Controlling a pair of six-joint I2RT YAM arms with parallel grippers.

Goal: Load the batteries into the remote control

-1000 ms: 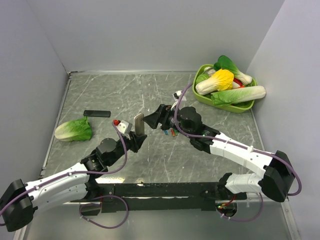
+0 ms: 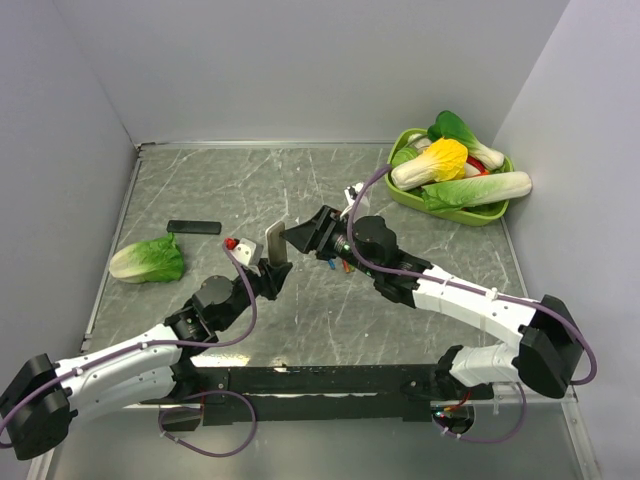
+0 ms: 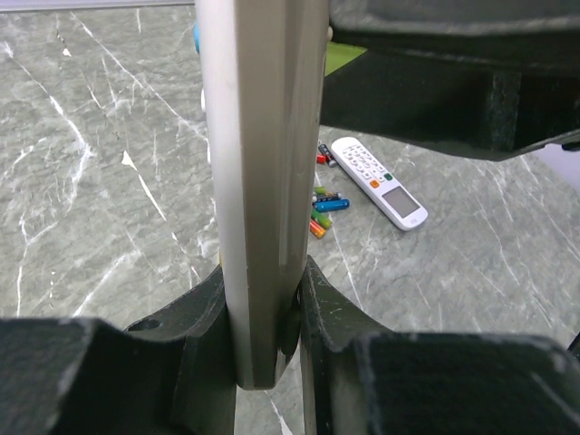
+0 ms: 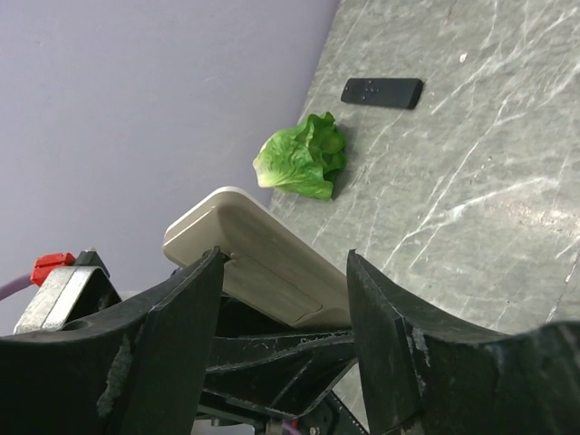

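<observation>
A light grey remote [image 2: 276, 242] stands upright in my left gripper [image 2: 271, 272], which is shut on it; in the right wrist view its back, with a battery cover [image 4: 272, 285], faces my right gripper. My right gripper [image 2: 311, 230] is at the remote's upper end, its two fingers apart on either side of the cover, one touching or very close to the back. On the table, in the left wrist view, lie several coloured batteries [image 3: 332, 205] beside a white remote [image 3: 379, 181] with buttons and a screen.
A black remote [image 2: 194, 227] and a lettuce [image 2: 147, 261] lie at the left. A green basket [image 2: 420, 203] of vegetables stands at the back right. Grey walls border the table on the back and sides; its middle front is clear.
The right gripper has shifted slightly toward the upper end of the held remote, and that remote has moved very slightly left. The things on the table are unchanged.
</observation>
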